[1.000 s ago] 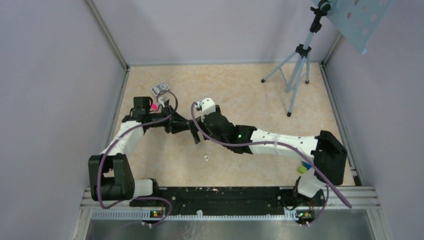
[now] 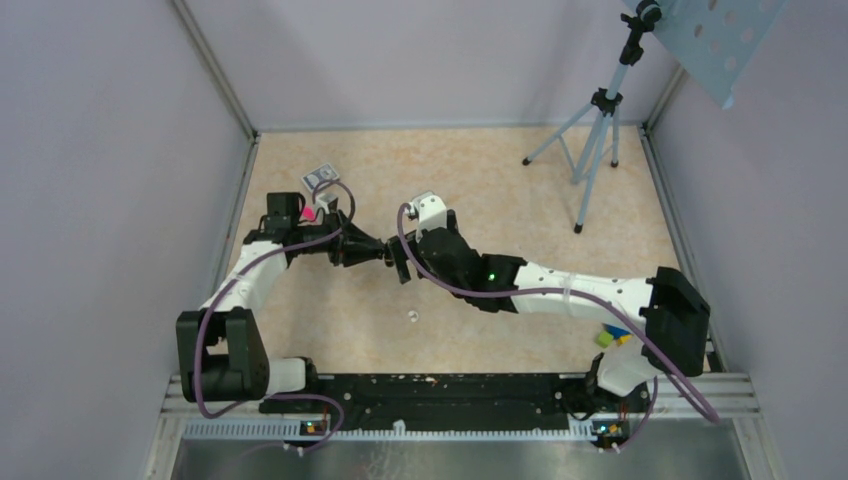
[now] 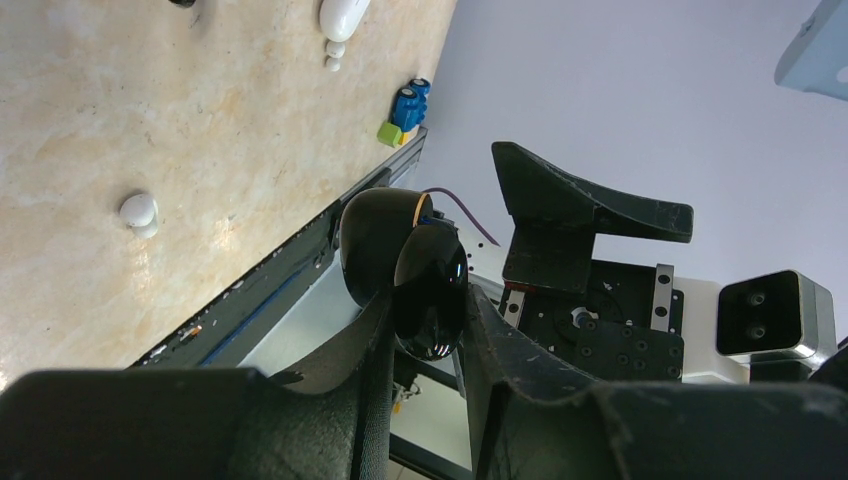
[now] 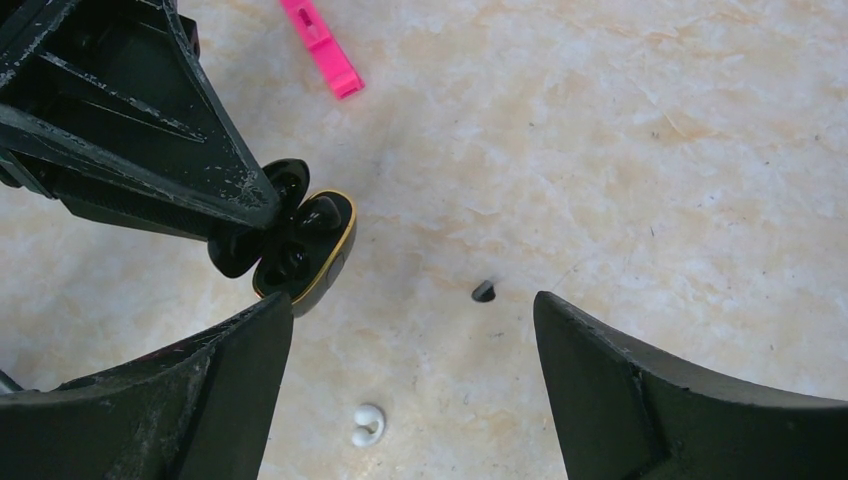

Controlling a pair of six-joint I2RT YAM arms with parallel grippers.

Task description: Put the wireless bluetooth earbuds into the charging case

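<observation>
My left gripper is shut on the black charging case (image 3: 432,310), holding it above the table. In the right wrist view the case (image 4: 322,245) has its lid raised and two dark hollows facing up; whether an earbud sits in either one is hard to tell. My right gripper is open, its fingers (image 4: 590,370) apart with nothing between them, and the case is near its left finger. A small dark piece (image 4: 484,292) lies on the table beyond that gap; I cannot tell whether it is an earbud.
On the table lie a small white rounded item (image 4: 368,425) and a pink strip (image 4: 325,48). A blue toy (image 3: 410,105) and a green block (image 3: 389,133) sit near the right edge. The tripod (image 2: 598,130) stands at the back right, with bare table around it.
My right arm has shifted slightly to the right in the top view, drawing its gripper a little away from the left one. The left arm looks still.
</observation>
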